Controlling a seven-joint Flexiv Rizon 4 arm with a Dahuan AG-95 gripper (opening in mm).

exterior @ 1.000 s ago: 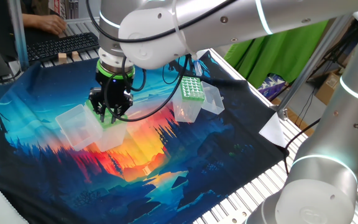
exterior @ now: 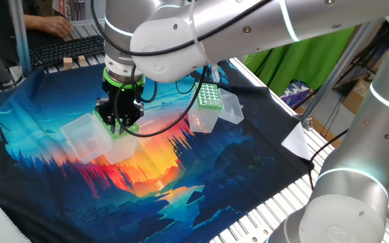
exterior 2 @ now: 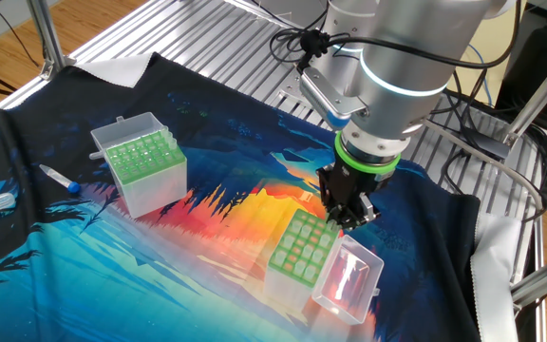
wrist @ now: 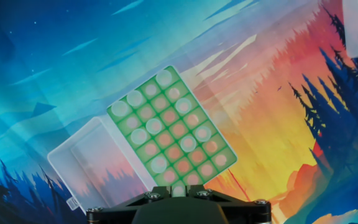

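Observation:
A translucent box with a green grid rack (wrist: 173, 127) fills the middle of the wrist view, its clear lid (wrist: 101, 158) open to one side. Some holes carry pale round caps (wrist: 154, 126); others look orange or pinkish. Just over the rack's near corner is my gripper, its black fingertips (wrist: 162, 191) close together. Something small and whitish shows between them, but whether it is gripped or lies behind cannot be told. From the second exterior view, the gripper (exterior 2: 338, 223) stands at the edge of this rack (exterior 2: 302, 249), near the lid's hinge side.
A second box with a green grid (exterior 2: 145, 157) stands apart, its lid (exterior 2: 126, 131) open. Near it lies a blue-capped pen-like item (exterior 2: 62, 179). The patterned cloth (exterior: 161, 192) between and around the boxes is mostly clear. A cable (exterior: 204, 84) hangs beside the arm.
Over the last second my gripper has come down slightly and shifted a little to the left in exterior view 1. Both boxes have stayed in place.

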